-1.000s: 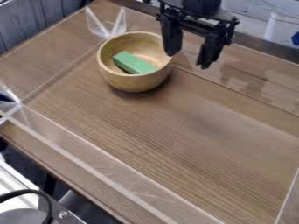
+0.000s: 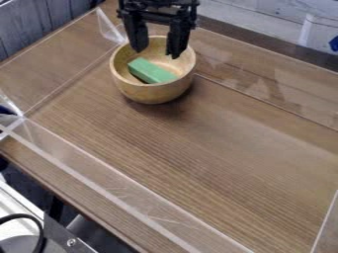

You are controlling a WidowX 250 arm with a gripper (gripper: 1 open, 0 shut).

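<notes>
A round light-wood bowl (image 2: 154, 91) sits toward the back left of the wooden table. Inside it lies a green block (image 2: 153, 72), tilted along the bowl's floor. My black gripper (image 2: 157, 42) hangs over the bowl's back half, above and behind the block, its two fingers spread wide and open with nothing seen between them. How high the fingertips are relative to the rim is hard to tell.
The wooden table (image 2: 224, 168) is bare to the right and in front of the bowl. Clear strips run along the near left edge, where a cable and white hardware show. A blue object sits at the top right edge.
The gripper has moved left from beside the bowl's right to over it. The bowl and block look unmoved, or nearly so.
</notes>
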